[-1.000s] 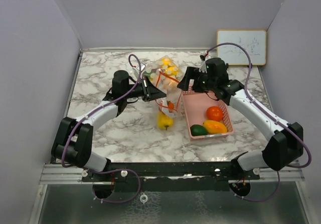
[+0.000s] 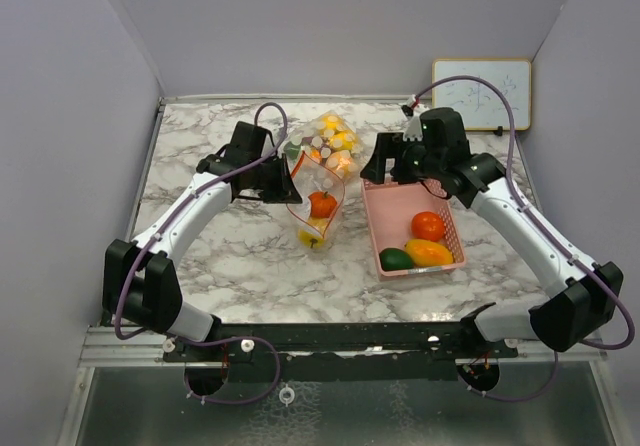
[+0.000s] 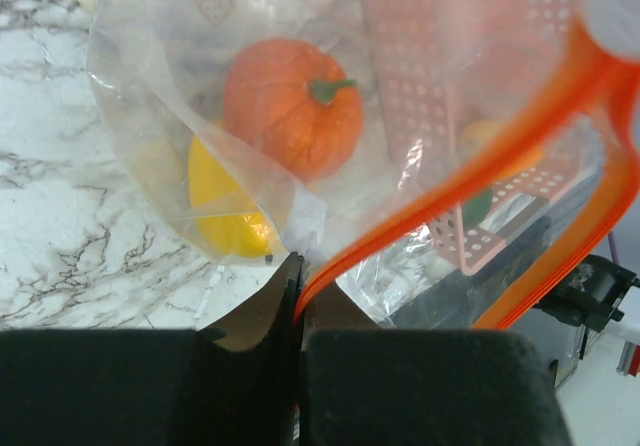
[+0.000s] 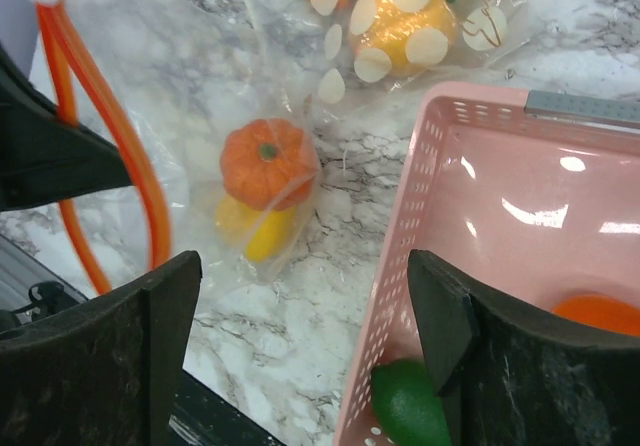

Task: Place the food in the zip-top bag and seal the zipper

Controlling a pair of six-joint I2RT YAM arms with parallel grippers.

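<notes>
A clear zip bag with orange zipper (image 3: 418, 212) hangs from my left gripper (image 2: 284, 180), whose fingers are shut on its edge. Inside are an orange pumpkin (image 3: 293, 108) and a yellow item (image 4: 267, 234). My right gripper is open over the pink basket's (image 2: 398, 204) far left corner, right of the bag, holding nothing.
The basket holds a tomato (image 2: 428, 226), a mango (image 2: 428, 252) and a green item (image 2: 395, 259). A filled bag (image 4: 400, 26) lies behind. A whiteboard (image 2: 481, 91) is at back right. The marble surface at left is clear.
My left gripper has drawn back leftward with the bag's edge, and the bag opening shifted left, away from my right gripper, which moved slightly up and right.
</notes>
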